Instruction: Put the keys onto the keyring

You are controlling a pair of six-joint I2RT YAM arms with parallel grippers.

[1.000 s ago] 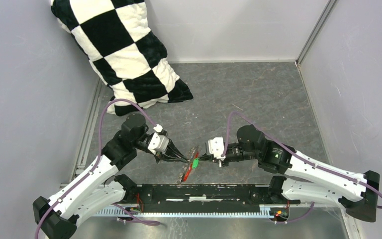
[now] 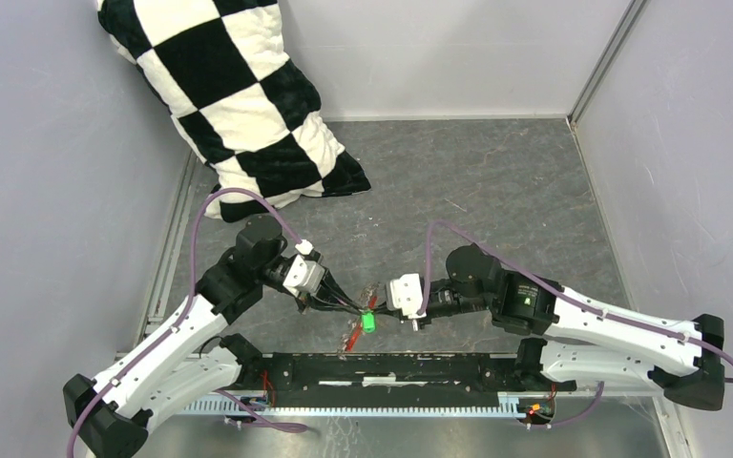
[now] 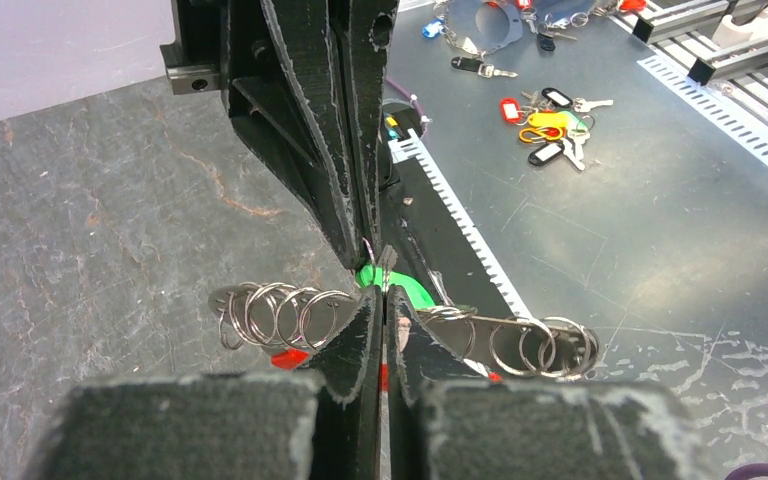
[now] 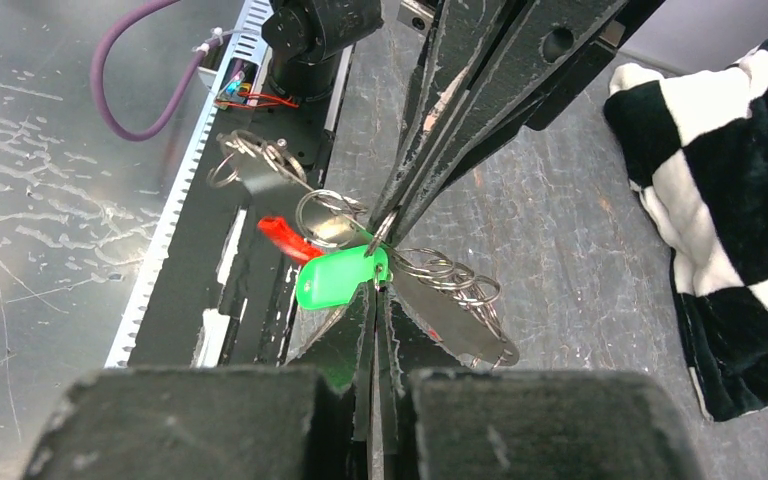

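A green key tag [image 4: 335,278] hangs between the two grippers, beside a metal strip [image 4: 450,315] that carries several loose rings and has a red part [image 4: 288,238]. My left gripper is shut; in the right wrist view a thin metal ring [image 4: 381,232] shows between its tips. My right gripper is shut, its tips touching or nearly touching the small wire at the tag's hole. Whether that wire lies between them is too small to tell. Both grippers nearly meet in the top view, with the green tag just below their tips.
More keys with coloured tags [image 3: 555,125] lie on the metal table [image 3: 580,230], along with a black-tagged key [image 3: 482,67]. A checkered cushion [image 2: 239,105] leans at the back left. The grey floor [image 2: 477,181] behind the arms is clear.
The right arm has shifted slightly left, toward the left gripper. The green tag has moved a little down and left. My left arm looks still.
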